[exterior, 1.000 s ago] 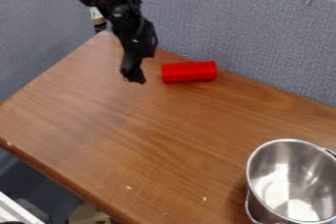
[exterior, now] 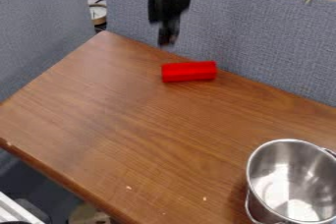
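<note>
A red cylinder [exterior: 188, 71] lies on its side on the wooden table [exterior: 118, 130] near the back wall. My black gripper [exterior: 168, 33] hangs above and behind it, slightly to its left, dark and motion-blurred, so the fingers are hard to make out. Nothing shows held in it. A steel pot [exterior: 292, 181] stands at the front right corner.
Grey padded panels [exterior: 250, 41] border the table at the back and left. The middle and left of the table are clear.
My gripper has risen from beside the red cylinder toward the top of the view. The cylinder and pot look unmoved.
</note>
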